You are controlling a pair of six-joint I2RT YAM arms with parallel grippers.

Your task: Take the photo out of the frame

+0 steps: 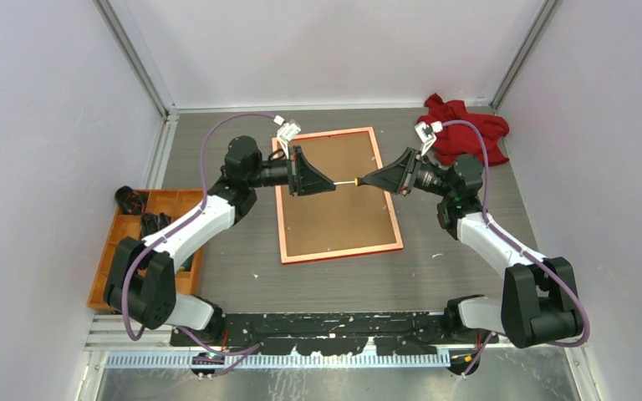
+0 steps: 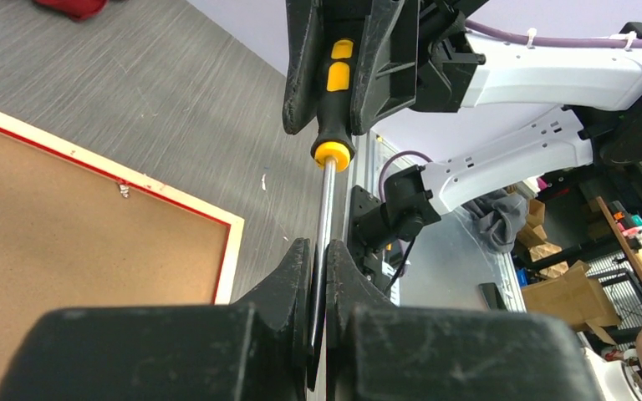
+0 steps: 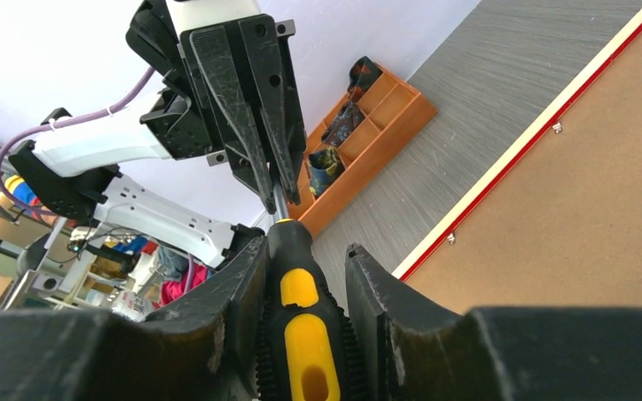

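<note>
A screwdriver with a black and yellow handle (image 3: 299,288) spans the gap between my two grippers. My left gripper is shut on its metal shaft (image 2: 324,213). The handle lies between the fingers of my right gripper, which have closed on it from both sides. In the top view, both grippers meet above the photo frame (image 1: 334,225), my left gripper from the left and my right gripper (image 1: 363,181) from the right. The frame lies back side up, its brown backing bare, with small metal clips (image 3: 557,128) along the inner edge.
At the left stands an orange compartment box (image 1: 104,271) with dark items in it. A crumpled red cloth (image 1: 468,134) lies at the back right. The grey table (image 1: 318,292) is clear in front of the frame.
</note>
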